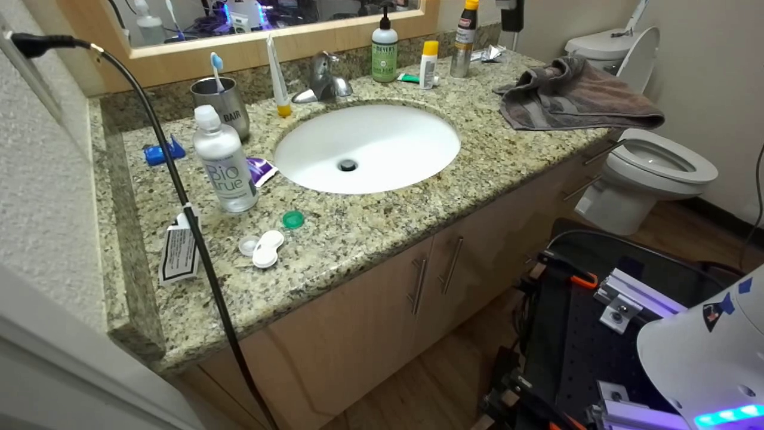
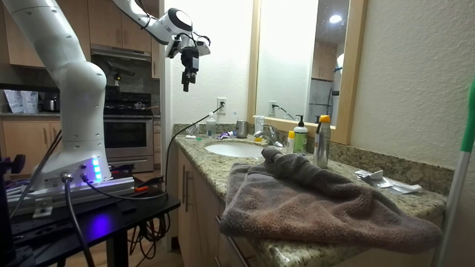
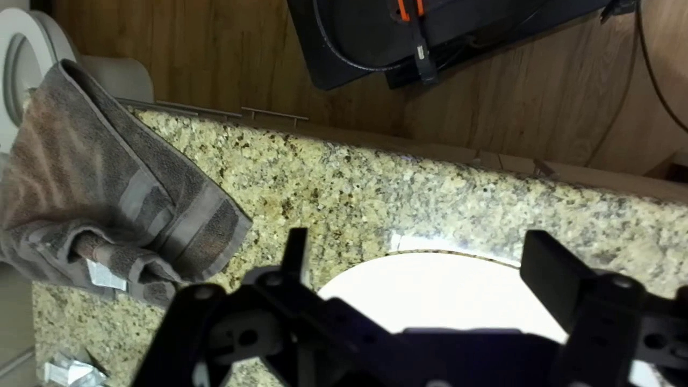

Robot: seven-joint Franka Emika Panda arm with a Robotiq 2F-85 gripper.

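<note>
My gripper is open, with a wide gap and nothing between its fingers. It hangs well above the counter, as the gripper (image 2: 189,83) in exterior view 2 shows; only a dark fingertip (image 1: 512,17) enters the top of exterior view 1. Below it in the wrist view are the white sink (image 3: 425,284) and the speckled counter (image 3: 348,193). A grey-brown towel (image 1: 573,100) lies crumpled at the counter's toilet end. Toward the opposite end stand a Biotrue bottle (image 1: 227,168) and a metal cup (image 1: 233,113) holding a toothbrush. A white contact lens case (image 1: 266,251) and green cap (image 1: 293,219) lie nearby.
A faucet (image 1: 326,79), soap bottle (image 1: 384,54), yellow-capped bottle (image 1: 427,68) and tall spray can (image 1: 464,43) line the sink's back. A black cable (image 1: 187,208) crosses over the counter's left end. The counter front between sink and towel is clear.
</note>
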